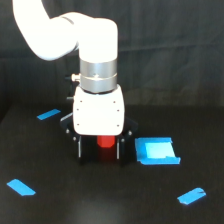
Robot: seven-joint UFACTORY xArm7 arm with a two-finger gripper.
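My gripper [98, 148] hangs at the centre of the camera view, its white body hiding part of a red object [105, 141] directly beneath it. The two fingers stand on either side of the red object, with dark gaps visible beside it, so the gripper looks open around it. The object's full shape is hidden.
A blue-taped square with a pale middle [158, 149] lies to the right of the gripper on the black table [110, 195]. Short blue tape strips mark the left, lower left and lower right. The front of the table is otherwise clear.
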